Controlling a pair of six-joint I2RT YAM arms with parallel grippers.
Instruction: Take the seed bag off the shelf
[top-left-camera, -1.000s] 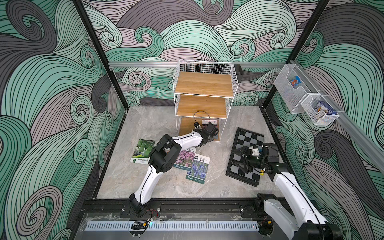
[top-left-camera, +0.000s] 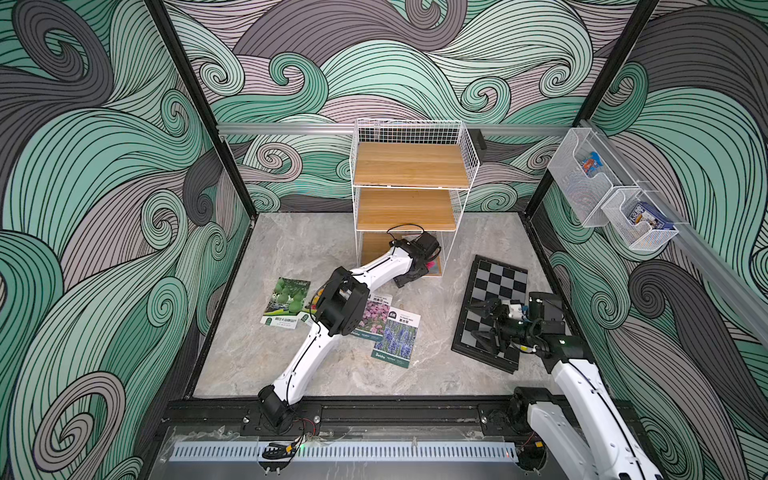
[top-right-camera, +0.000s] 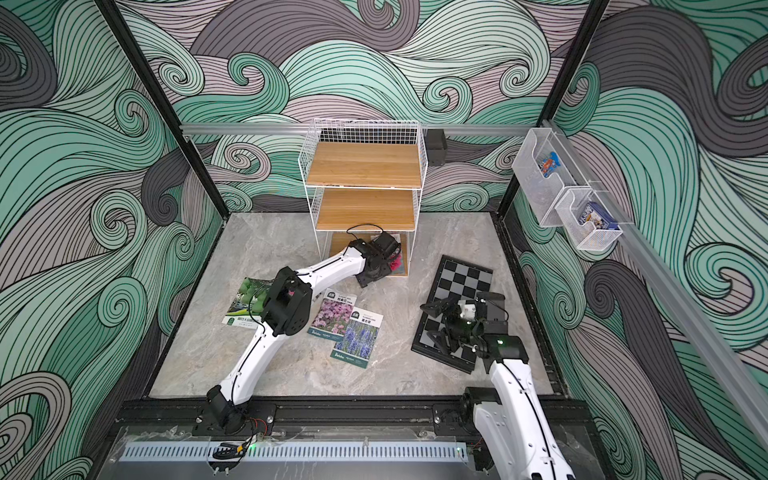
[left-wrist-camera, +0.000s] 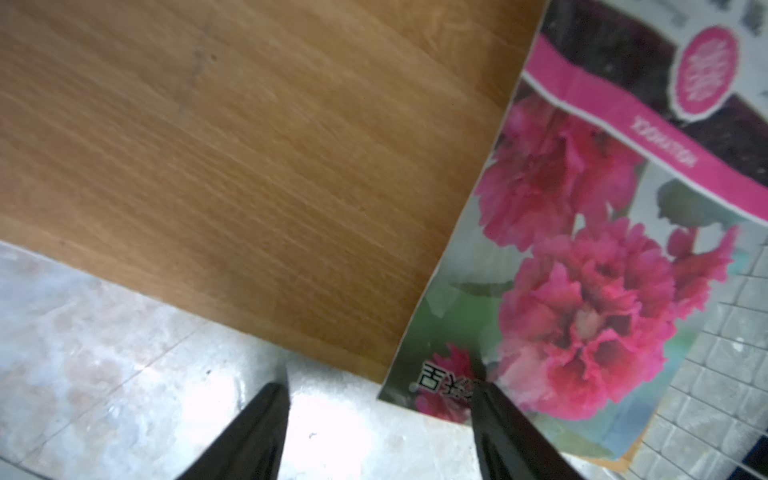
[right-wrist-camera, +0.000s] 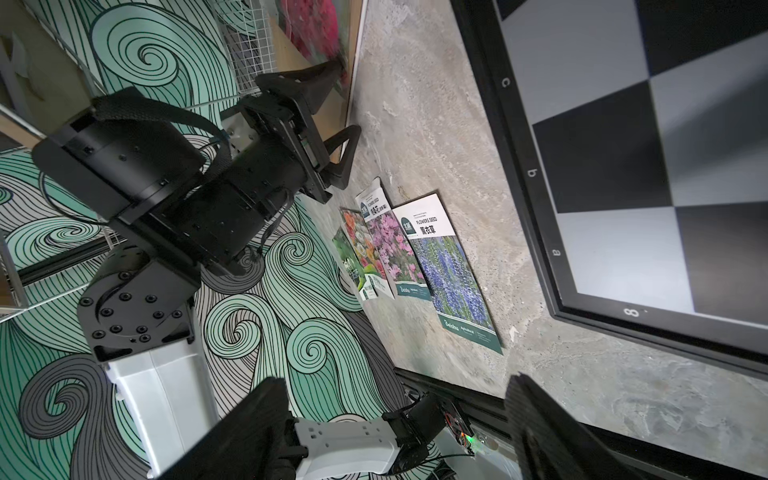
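A seed bag with pink flowers (left-wrist-camera: 588, 320) lies at the right side of the bottom shelf board (left-wrist-camera: 240, 160), one corner reaching the front edge in the left wrist view. Only a pink bit of that bag (top-right-camera: 395, 262) shows past the left arm in the top right view. My left gripper is at the shelf's front, its fingers spread apart; the right-hand fingertip overlaps the bag's lower edge in view, and I cannot tell whether they touch. Over the chessboard, my right gripper has its fingers apart with nothing between them.
Several other seed bags, including a purple-flowered one (top-left-camera: 396, 337) and a green one (top-left-camera: 286, 302), lie on the table before the shelf. The chessboard (top-left-camera: 489, 280) is at the right. White wire baskets (top-left-camera: 577, 177) hang on the right wall. The upper shelf boards (top-left-camera: 408, 164) are bare.
My left gripper has turned at the shelf front and now hides more of the bag. The wire shelf has shifted slightly. The right arm's forearm has moved a little.
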